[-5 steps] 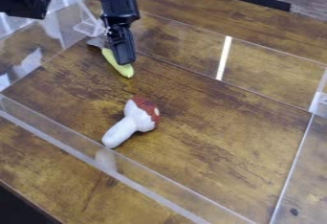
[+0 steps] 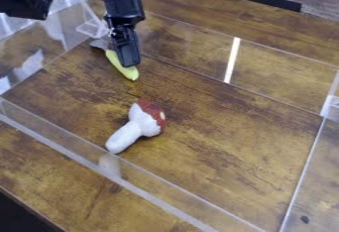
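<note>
My black gripper (image 2: 125,50) reaches down from the top left, its fingers looking shut. Just below and behind it lies a pale yellow-green elongated object (image 2: 122,69), partly hidden by the gripper; I cannot tell if they touch. A white piece with a red-brown patch (image 2: 130,132), shaped somewhat like a mushroom, lies on the wooden surface in the lower middle of the view, apart from the gripper.
Clear plastic walls (image 2: 312,181) surround the wooden work area (image 2: 245,137). A white strip (image 2: 232,59) is at the back. The middle and right of the surface are otherwise free.
</note>
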